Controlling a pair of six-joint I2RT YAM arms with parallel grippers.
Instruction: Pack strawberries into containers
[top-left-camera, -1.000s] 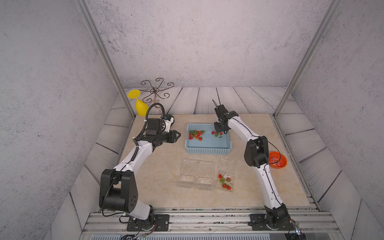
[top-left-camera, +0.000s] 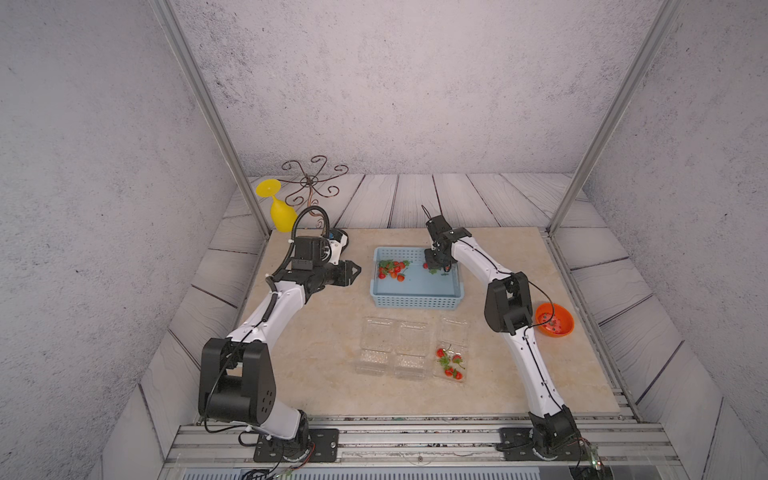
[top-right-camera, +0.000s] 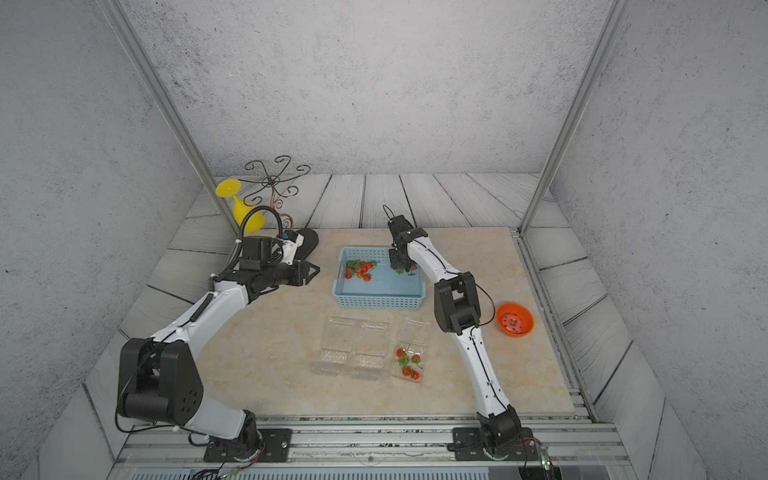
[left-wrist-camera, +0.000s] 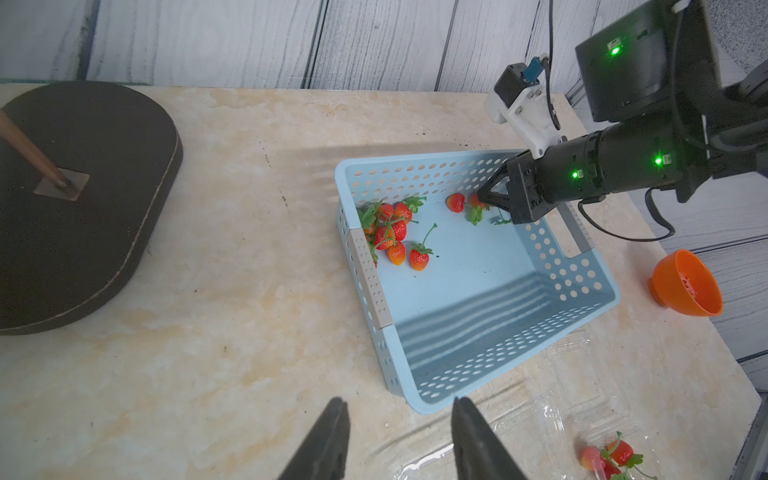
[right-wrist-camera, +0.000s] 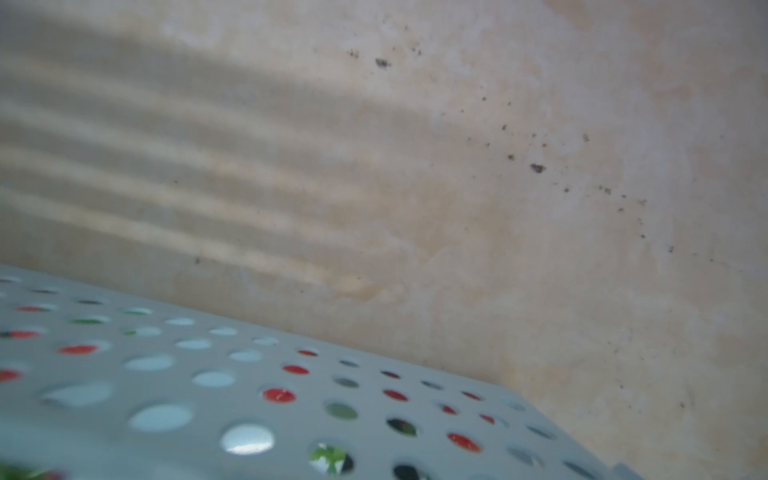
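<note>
A blue perforated basket (top-left-camera: 416, 301) holds a cluster of strawberries (top-left-camera: 392, 269) at its left and a few at the back right. My right gripper is down inside the back right of the basket beside those berries; its fingertips are out of sight in the right wrist view. My left gripper is open over the table left of the basket, nothing between its fingers. In front stand clear containers (top-left-camera: 376, 360); the rightmost container holds several strawberries (top-left-camera: 448, 364), the others look empty.
An orange bowl (top-left-camera: 554, 320) sits at the right. A black stand with wire scrollwork (left-wrist-camera: 80, 232) and a yellow vase (top-left-camera: 281, 214) are at the back left. The table's left front is clear.
My right gripper has moved slightly left and down into the basket's back right. The left arm looks unchanged.
</note>
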